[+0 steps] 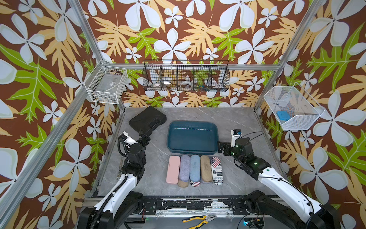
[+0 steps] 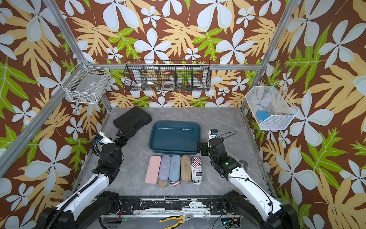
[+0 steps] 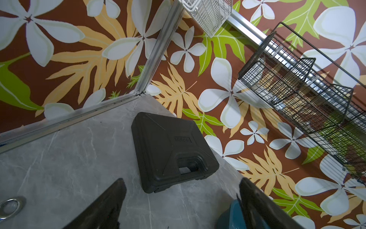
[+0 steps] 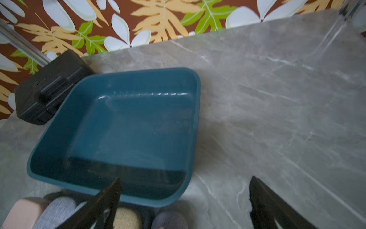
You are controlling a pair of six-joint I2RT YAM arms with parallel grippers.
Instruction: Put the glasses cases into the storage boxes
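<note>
A row of glasses cases lies at the table front: pink (image 1: pixel 173 169), lilac (image 1: pixel 185 168), blue (image 1: pixel 194 168), tan (image 1: pixel 206 168) and a printed one (image 1: pixel 217 170), some with others beneath. Behind them sits an empty teal tray (image 1: pixel 192 136). My right gripper (image 1: pixel 223 147) is open just right of the tray; in the right wrist view it overlooks the tray and the cases' ends. My left gripper (image 1: pixel 144 136) is raised at the left near the black plastic case (image 3: pixel 160 145); its fingers stand apart with nothing between them.
Wire baskets hang on the walls: white at left (image 1: pixel 106 85), black at back (image 1: pixel 185 76), white mesh at right (image 1: pixel 293 106) with a blue item inside. The table is clear right of the tray.
</note>
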